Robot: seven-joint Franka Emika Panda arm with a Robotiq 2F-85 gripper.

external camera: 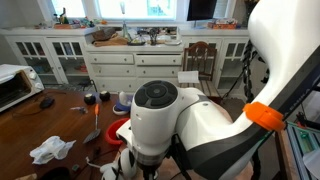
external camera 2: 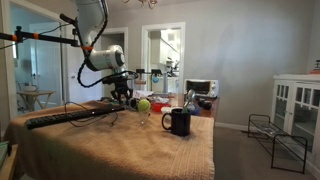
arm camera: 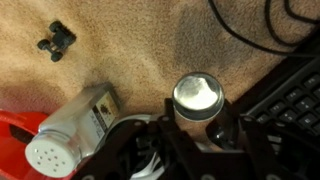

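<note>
In the wrist view a silver, round-topped object point(arm camera: 198, 97) sits at the fingertips of my gripper, which is shut on it. Its lower part is hidden by the dark fingers. Exterior view 2 shows the gripper point(external camera 2: 122, 98) low over the cloth-covered table point(external camera 2: 120, 150), behind the keyboard, but what it holds is too small to make out there. In exterior view 1 the white arm point(external camera: 160, 125) covers the fingers.
Close by in the wrist view are a white-capped shaker point(arm camera: 52, 152), a red container point(arm camera: 14, 150), a black keyboard point(arm camera: 290, 105) with a cable, and a small black piece point(arm camera: 57, 41). A black mug point(external camera 2: 178, 122) and a green ball point(external camera 2: 144, 104) stand nearer the table's front.
</note>
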